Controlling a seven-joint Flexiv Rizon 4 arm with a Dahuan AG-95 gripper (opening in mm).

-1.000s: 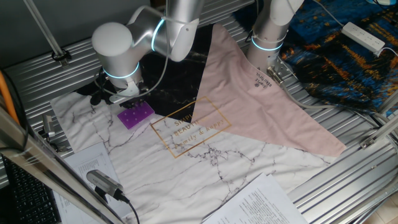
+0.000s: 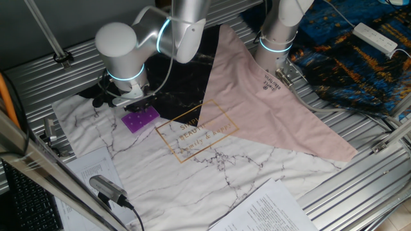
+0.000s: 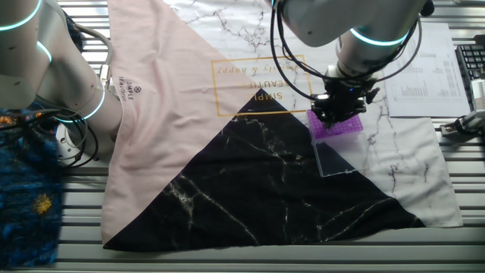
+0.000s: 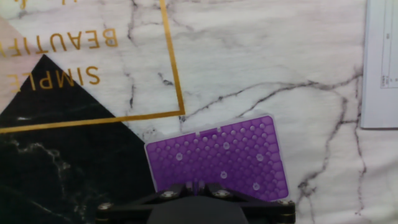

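A purple box with a dimpled face (image 4: 227, 152) lies on the white marbled part of the cloth, beside the black part. Its clear lid (image 3: 333, 161) is folded open and lies flat over the black and white cloth in exterior view 2. My gripper is at the box's near edge in the wrist view, its fingertips close together and looking shut. Whether anything thin is between them is hidden. In exterior view 1 the gripper (image 2: 131, 106) stands just behind the purple box (image 2: 140, 119), right against its edge or slightly above it.
The patterned cloth (image 2: 276, 122) covers most of the slatted metal table and has a few wrinkles. Paper sheets (image 2: 266, 208) lie at the front, and a small cabled device (image 2: 108, 187) sits at the left. My arm's column (image 2: 277, 42) stands at the back right.
The purple box shows no clear movement.
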